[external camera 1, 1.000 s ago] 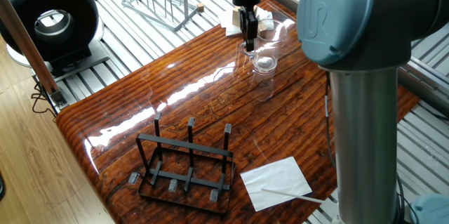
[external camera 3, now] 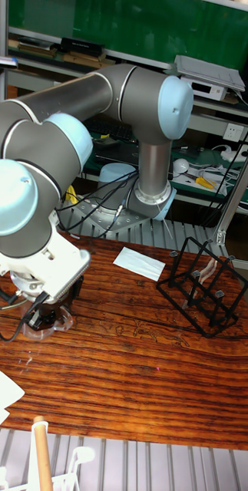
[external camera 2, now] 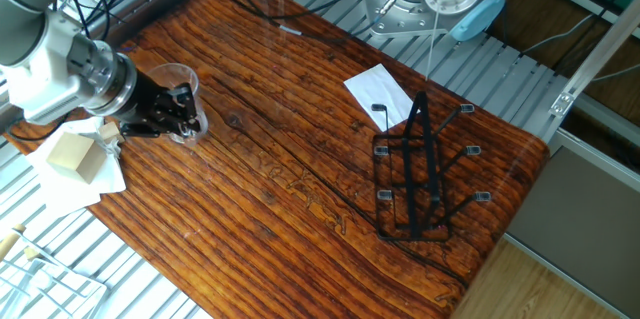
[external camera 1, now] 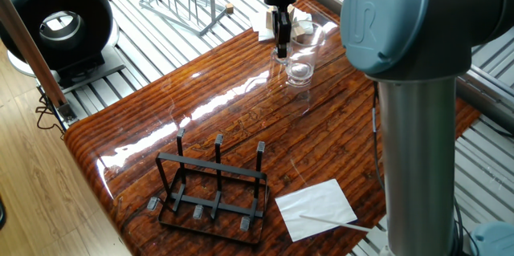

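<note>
A clear, see-through cup (external camera 1: 300, 71) stands upright at the far end of the brown wooden table, its outline faint against the wood. My gripper (external camera 1: 282, 50) points down right beside it, on its left in exterior view 1. In exterior view 2 the black fingers (external camera 2: 185, 109) overlap the cup (external camera 2: 176, 74), and its round rim shows behind them. From above and behind, the gripper (external camera 3: 55, 315) covers part of the cup (external camera 3: 38, 334). The gap between the fingers is hidden, so whether they grip the cup's side cannot be made out.
A black wire rack (external camera 1: 213, 196) with several upright prongs stands at the table's other end. Near it lies a white paper sheet (external camera 1: 317, 208). A wooden block (external camera 2: 78, 157) rests on white paper close to the gripper. The middle of the table is bare.
My gripper and the clear cup have both shifted very slightly to the left in exterior view 1. The rack and the paper sheet have stayed put.
</note>
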